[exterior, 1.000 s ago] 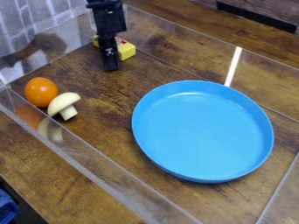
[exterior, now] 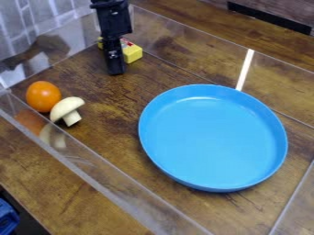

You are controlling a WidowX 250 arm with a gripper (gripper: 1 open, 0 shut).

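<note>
My black gripper (exterior: pixel 114 57) hangs at the upper left of the camera view, its fingers low over the wooden surface. A yellow block (exterior: pixel 130 52) lies right beside it, partly behind it. The gripper looks shut, and I see nothing held between its fingers.
A blue plate (exterior: pixel 212 138) fills the right middle. An orange fruit (exterior: pixel 43 95) and a pale mushroom (exterior: pixel 68 111) lie at the left. Clear plastic walls edge the area. The wood between the gripper and the plate is clear.
The gripper has shifted very slightly; the other things lie where they were.
</note>
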